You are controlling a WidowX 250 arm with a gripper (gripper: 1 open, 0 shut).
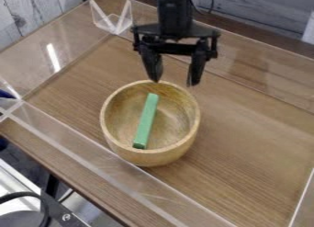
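Observation:
My black gripper (pixel 173 69) hangs open above the back rim of a round light wooden bowl (pixel 185 134), its two fingers apart with nothing seen between them. Inside the bowl, left of its middle, a green stick (pixel 146 120) lies lengthwise, leaning toward the near left.
The bowl rests on a wooden table (pixel 245 157) with free room to the right and back left. A clear plastic piece (pixel 113 19) stands at the back left. Dark cables (pixel 31 203) show beyond the near left edge.

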